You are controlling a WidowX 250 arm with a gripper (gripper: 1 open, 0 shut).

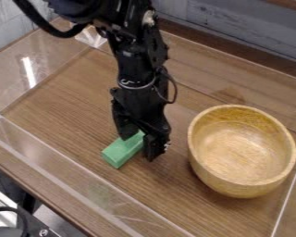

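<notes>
A green block (118, 154) lies on the wooden table, tilted diagonally. The black gripper (141, 136) is low over its upper right end, open, with fingers around or just over that end; whether they touch it is unclear. The block's far end is partly hidden by the gripper.
A large beige bowl (242, 150) sits to the right, close to the gripper. The table (64, 120) is bare to the left and in front of the block. Clear plastic edging runs along the left side.
</notes>
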